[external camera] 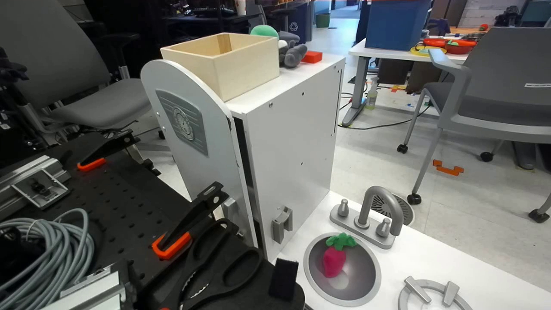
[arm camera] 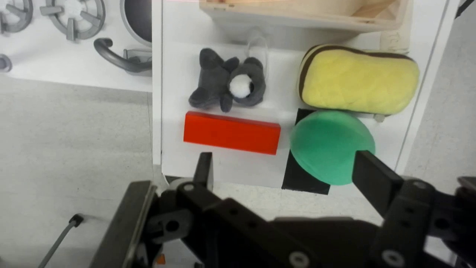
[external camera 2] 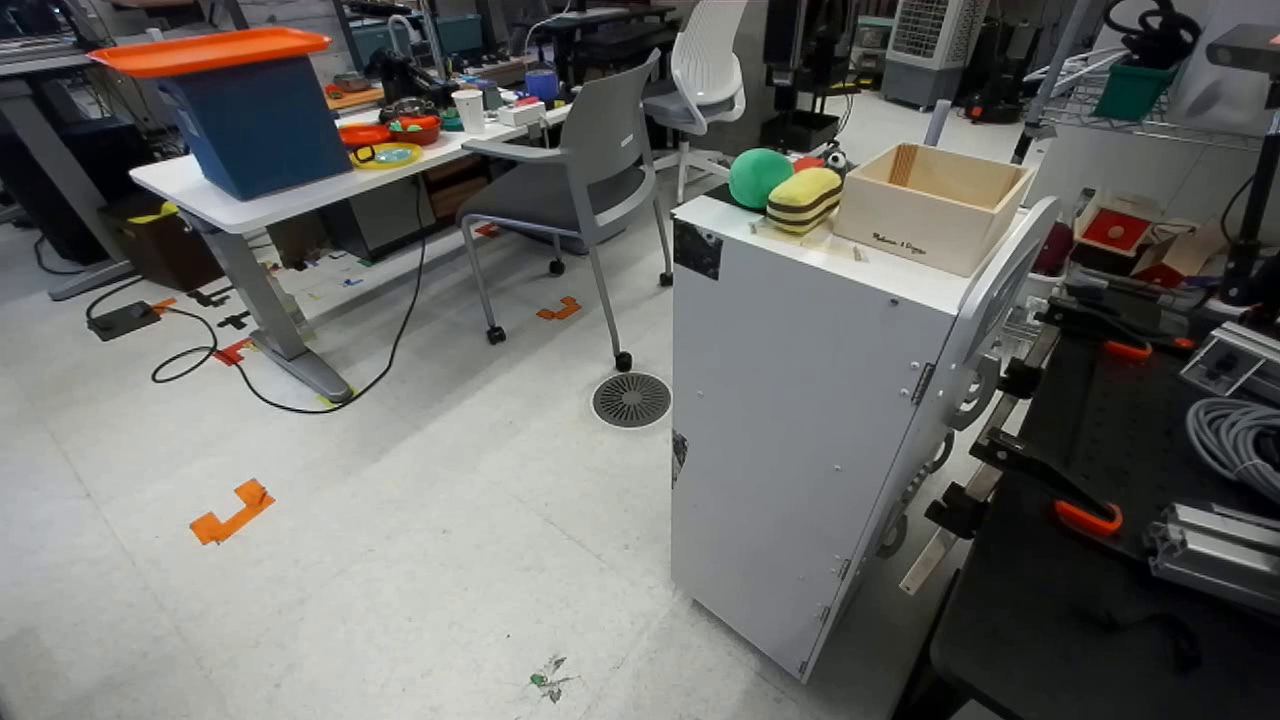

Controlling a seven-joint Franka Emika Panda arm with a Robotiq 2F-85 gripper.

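Observation:
In the wrist view my gripper is open, its two dark fingers wide apart with nothing held. Beyond the fingertips lies a white cabinet top point(arm camera: 178, 160). On it rest a red block point(arm camera: 232, 132), a grey plush toy point(arm camera: 214, 82) with a white muzzle, a green ball-like object point(arm camera: 330, 145) and a yellow plush point(arm camera: 359, 80) with dark edging. The green object appears near the right finger and partly over a black patch point(arm camera: 305, 181). A wooden box point(arm camera: 308, 13) stands behind the toys. Neither exterior view shows the gripper.
Beside the cabinet point(external camera: 294, 150), a pink plush strawberry point(external camera: 334, 261) lies in the grey sink point(external camera: 369, 289), near a faucet point(external camera: 382, 206). Clamps point(external camera: 173, 245) and scissors point(external camera: 227, 274) occupy the black table point(external camera: 124, 206). Open floor point(external camera 2: 396, 576) lies past the cabinet.

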